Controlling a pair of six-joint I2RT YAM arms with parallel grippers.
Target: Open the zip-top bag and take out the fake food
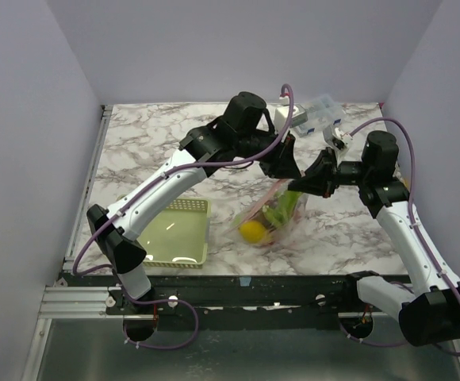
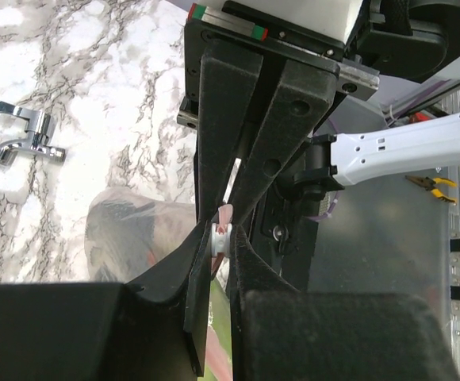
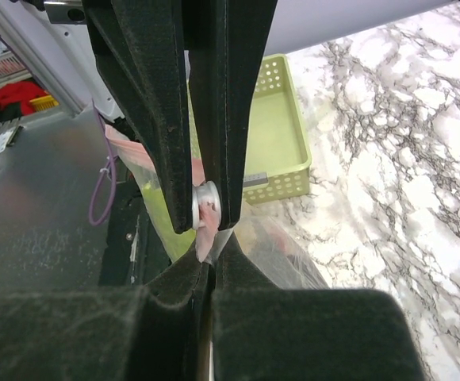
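The clear zip top bag with pink zip and yellow and green fake food stands at the table's front, right of centre. Both grippers meet at its top. My left gripper is shut on the white zip slider, with some pink zip edge at it. My right gripper is shut at the bag's top just beside the slider; what lies between its fingers is hard to make out. In the right wrist view the bag hangs below both grippers.
An empty green basket sits front left. A clear container lies at the back right. A metal faucet-like piece lies on the marble table. The back left of the table is clear.
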